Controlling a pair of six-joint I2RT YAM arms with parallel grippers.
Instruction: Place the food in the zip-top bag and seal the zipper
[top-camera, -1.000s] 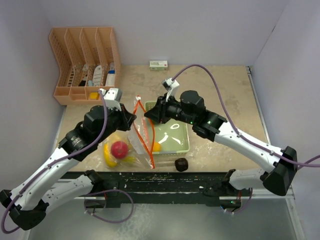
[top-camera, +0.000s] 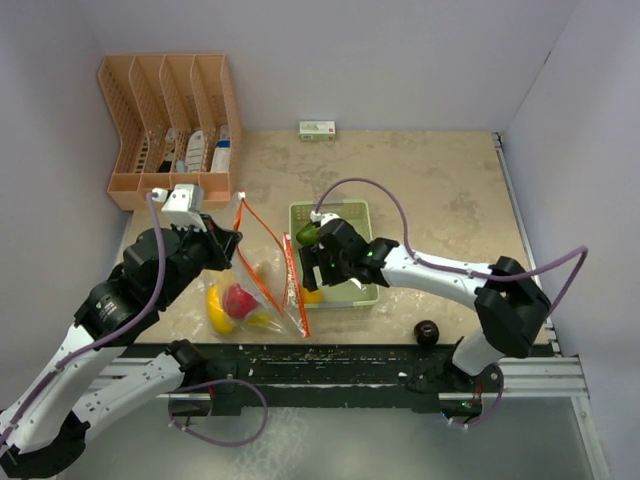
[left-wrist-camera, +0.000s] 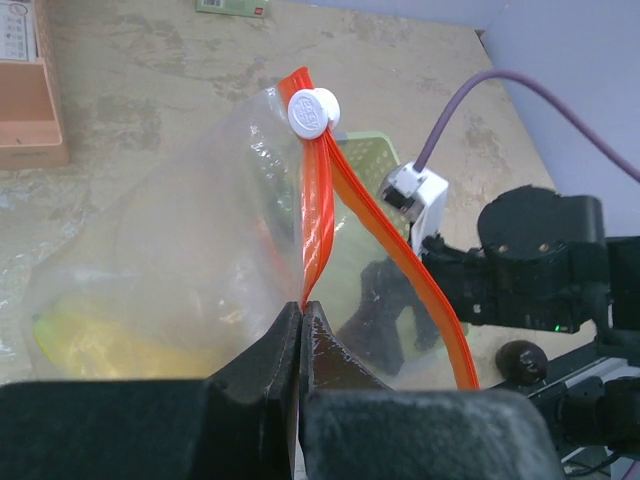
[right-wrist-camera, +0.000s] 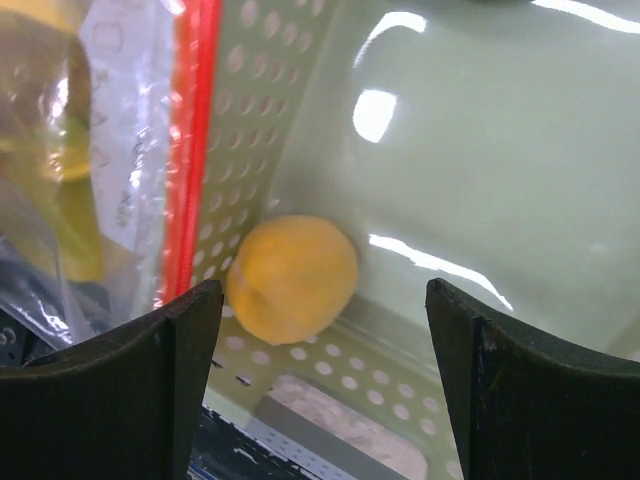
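Note:
The zip bag (top-camera: 250, 300) with orange zipper (left-wrist-camera: 318, 210) holds a red item (top-camera: 240, 300) and yellow food (top-camera: 219, 310). My left gripper is shut at the bag's upper edge by the zipper, pinching the thin film. My right gripper is open above the green basket (top-camera: 351, 215), over an orange round food (right-wrist-camera: 292, 278) lying against the basket's perforated wall. A green item (top-camera: 305, 233) lies at the basket's back, partly hidden by the right arm.
A peach-coloured divided organizer (top-camera: 125, 180) stands at the back left, a small box (top-camera: 316, 130) at the back. A dark round object (top-camera: 426, 332) lies at the front right. The right of the table is mostly clear.
My right gripper has left the zipper area, opened and come down over the orange food in the basket. My left gripper has drawn left with the bag's edge.

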